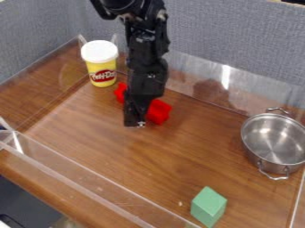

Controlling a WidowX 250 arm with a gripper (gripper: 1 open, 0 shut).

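My black gripper (138, 118) hangs low over the wooden table, at the centre. One long red block lies just behind it, showing (158, 110) at both its sides, partly hidden by the arm. The gripper looks shut; nothing clearly shows between its fingers. Whether it touches the red block I cannot tell.
A yellow Play-Doh tub (102, 68) with white lid stands at back left, a steel pot (273, 141) at right, a green block (209, 207) at front right. The table's left and front middle are clear. Clear walls border it.
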